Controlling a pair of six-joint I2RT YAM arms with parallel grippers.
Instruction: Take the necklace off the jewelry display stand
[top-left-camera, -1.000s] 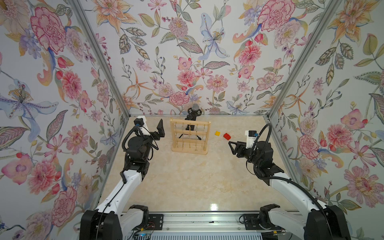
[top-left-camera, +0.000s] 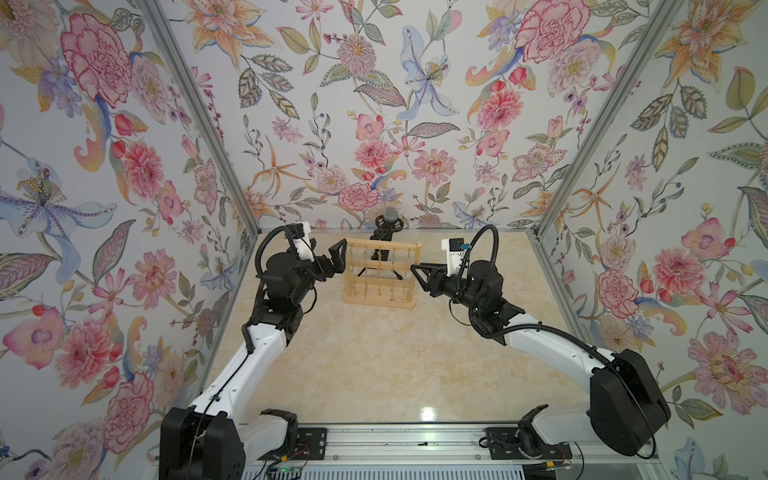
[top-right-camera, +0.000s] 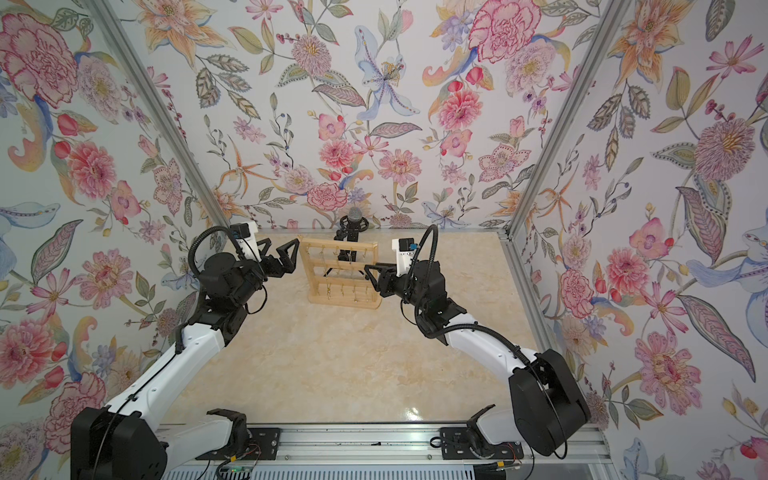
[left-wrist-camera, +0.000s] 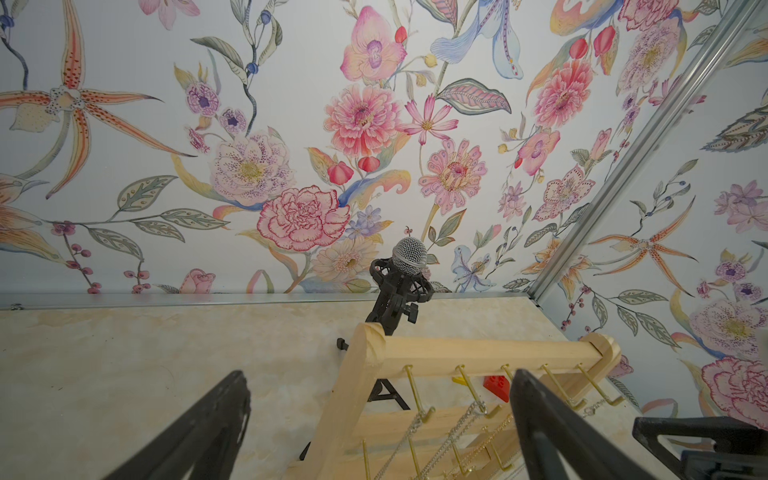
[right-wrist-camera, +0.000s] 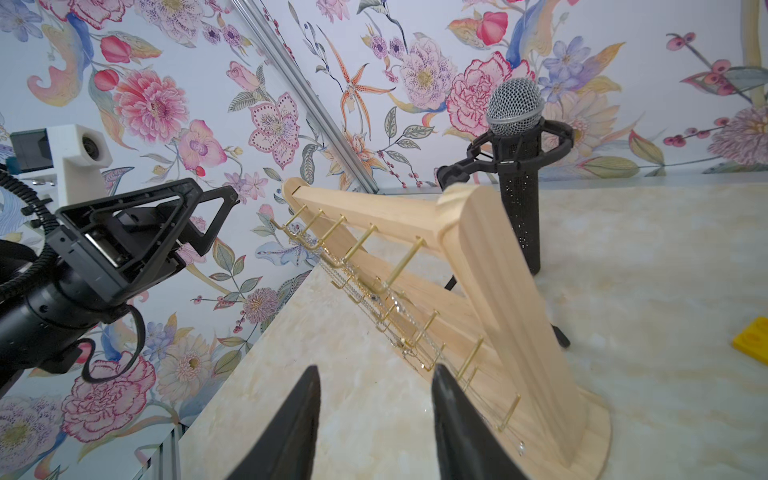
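A pale wooden jewelry display stand (top-left-camera: 380, 301) stands at the table's back middle. In both wrist views, chain necklaces (left-wrist-camera: 457, 425) hang from its gold hooks (right-wrist-camera: 404, 264). My left gripper (top-left-camera: 334, 254) is open just left of the stand's top; its blurred fingers frame the top bar in the left wrist view, with nothing held. My right gripper is at the stand's right end, its fingertips apart below and before the hooks, nothing seen between them.
A microphone on a black stand (right-wrist-camera: 516, 112) rises behind the display. A yellow block (right-wrist-camera: 752, 340) and a red block (left-wrist-camera: 496, 385) lie behind it to the right. The front table (top-left-camera: 384, 368) is clear.
Both arms have moved inward toward the stand over the last second. Since about a second ago my right gripper has risen, while the left has moved only a little.
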